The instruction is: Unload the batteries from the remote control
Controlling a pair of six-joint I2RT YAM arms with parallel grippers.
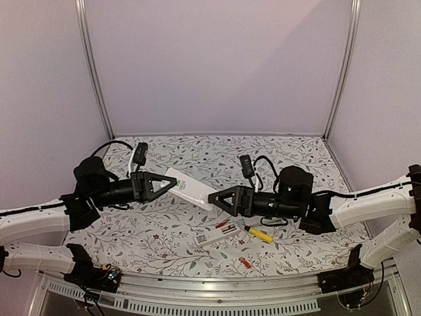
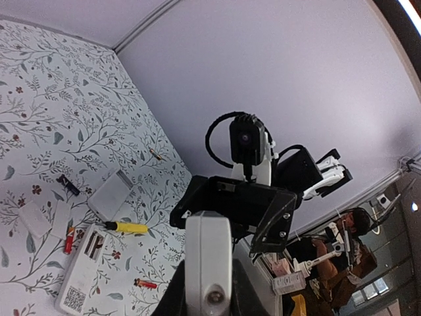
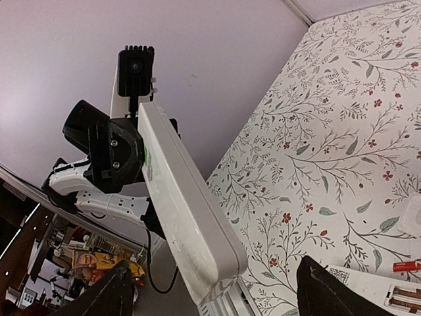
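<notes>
A white, rounded box (image 1: 192, 189) hangs tilted above the table, with my left gripper (image 1: 171, 182) shut on its left end. At its lower right end, my right gripper (image 1: 213, 200) is open, its dark fingers (image 3: 323, 288) on either side of the box's end with visible gaps. Below lies a white remote control (image 2: 82, 270), its battery slot uncovered; whether a battery sits inside I cannot tell. Two small red pieces that look like batteries lie loose: one (image 2: 70, 240) beside the remote, another (image 2: 145, 284) nearer the front edge.
A yellow-handled tool (image 1: 260, 235) lies right of the remote. The left wrist view also shows a small black piece (image 2: 67, 184) and a white flat piece (image 2: 110, 195) on the table. The patterned table (image 1: 230, 148) is clear at the back.
</notes>
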